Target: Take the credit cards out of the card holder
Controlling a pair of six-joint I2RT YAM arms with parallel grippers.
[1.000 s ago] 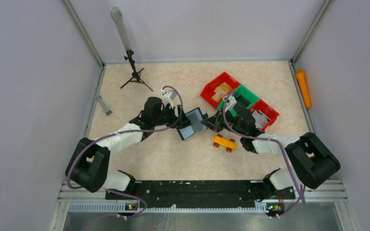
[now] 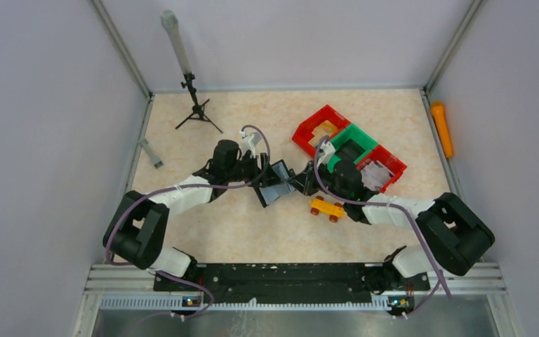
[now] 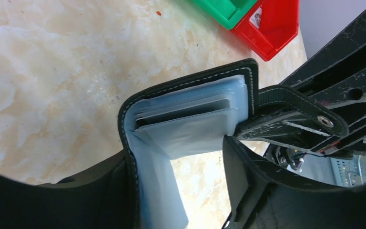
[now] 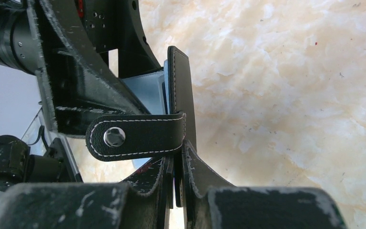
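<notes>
The black card holder [image 3: 186,81] with pale blue inner pockets [image 3: 181,129] is held in my right gripper above the middle of the table, as the top view [image 2: 274,189] shows. My left gripper has its fingers part open around the pockets, one finger against the holder's left edge; it does not grip yet. My right gripper is shut on the holder, whose snap strap [image 4: 138,136] hangs over it in the right wrist view. No separate card outside the pockets can be made out.
Red and green bins [image 2: 351,144] stand at the back right. A yellow toy car [image 2: 326,209] lies just below the right gripper. A tripod [image 2: 196,109] stands at the back left. The table's front left is clear.
</notes>
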